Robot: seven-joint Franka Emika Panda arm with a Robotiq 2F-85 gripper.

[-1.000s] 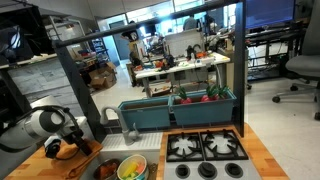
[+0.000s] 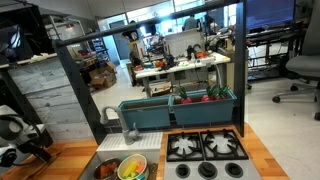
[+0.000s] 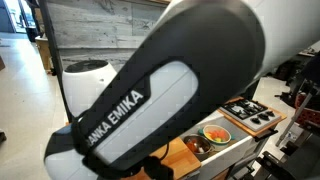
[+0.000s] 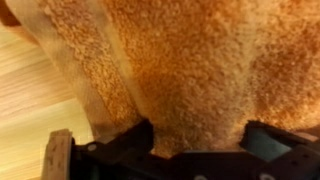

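An orange-brown towel [image 4: 200, 65] fills most of the wrist view, its hemmed edge running down the left side. My gripper is open over it, its dark fingers wide apart at the bottom of the view. Towel cloth shows across the gap; whether the fingers touch it I cannot tell. In exterior view 1 the white arm [image 2: 14, 132] reaches in low at the left edge, with the gripper down by the tabletop. The arm itself blocks the fingers in exterior view 2.
Right of the arm is a sink with a colourful bowl [image 2: 132, 167] and a faucet [image 2: 116, 118]. Farther right sits a stove [image 2: 205, 147], with a teal shelf [image 2: 206, 108] behind. Bare light wood [image 4: 30, 100] shows left of the towel.
The arm has swung left in exterior view 1, from beside the sink to the left edge, staying low. The sink, bowl and stove have not moved.
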